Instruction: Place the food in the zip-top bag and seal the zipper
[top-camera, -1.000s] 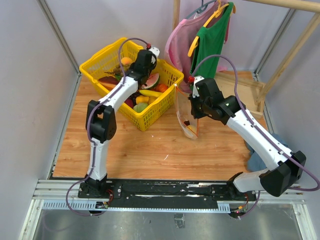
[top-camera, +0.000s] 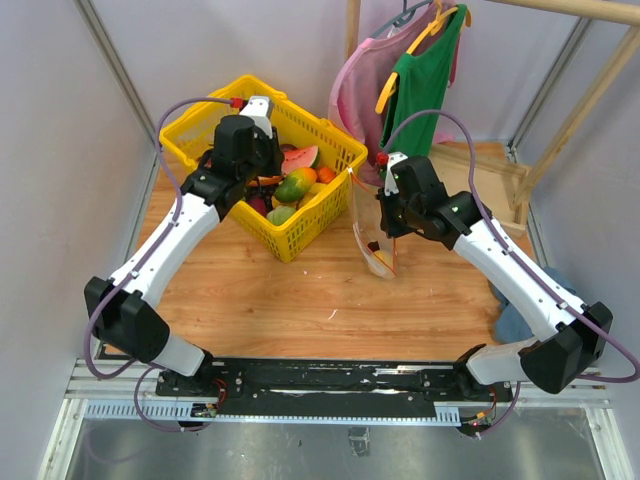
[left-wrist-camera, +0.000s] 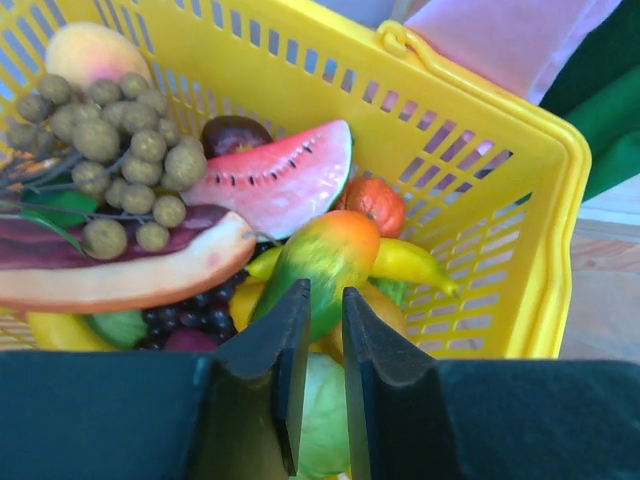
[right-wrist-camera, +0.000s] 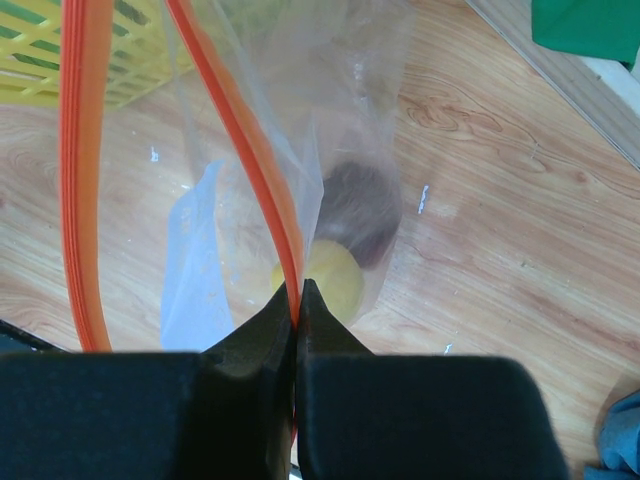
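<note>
My left gripper is over the yellow basket (top-camera: 307, 240) of food, its fingertips slightly apart over a mango (left-wrist-camera: 340, 255), with no grip visible. Nearby lie a watermelon slice (left-wrist-camera: 275, 180), a banana (left-wrist-camera: 420, 265) and a cabbage (left-wrist-camera: 320, 420). My right gripper is shut on the orange-edged rim of the zip top bag (top-camera: 365, 235), which hangs upright beside the basket. A dark item (right-wrist-camera: 355, 210) and a yellow item (right-wrist-camera: 335, 285) show in the bag's bottom.
Clothes on hangers (top-camera: 425, 85) hang at the back right near a wooden rack. A blue cloth (top-camera: 512, 310) lies at the right edge. The wooden table (top-camera: 260, 320) is clear in front.
The left arm has swung back toward the front left, its gripper moving over the mango area of the basket. The right arm and bag have not moved.
</note>
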